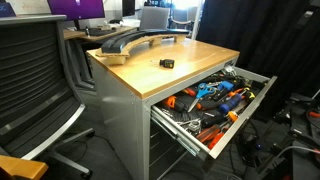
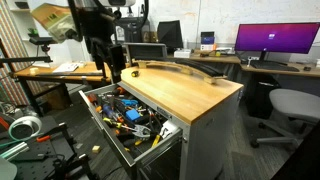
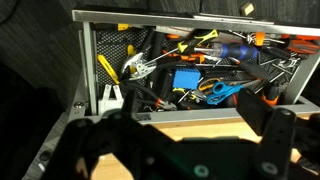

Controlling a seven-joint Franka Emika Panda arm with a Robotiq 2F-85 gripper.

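My gripper stands open along the lower part of the wrist view, with nothing visible between its fingers. In exterior view 2, the gripper (image 2: 115,72) hangs above the open drawer (image 2: 149,154), near the cabinet's edge. The drawer is full of jumbled hand tools. Seen from the wrist, it holds a blue block-like item (image 3: 187,78), blue-handled scissors (image 3: 222,93), a screwdriver with a dark blue handle (image 3: 235,50) and yellow-handled pliers (image 3: 106,68). The gripper is out of frame in exterior view 1.
The wooden cabinet top (image 1: 200,60) bears a small black object (image 1: 166,63) and a long curved wooden piece (image 1: 140,40) at its back edge. Most of that top is clear. An office chair (image 1: 35,110) stands left in exterior view 1. A small light block (image 3: 247,9) lies beyond the drawer.
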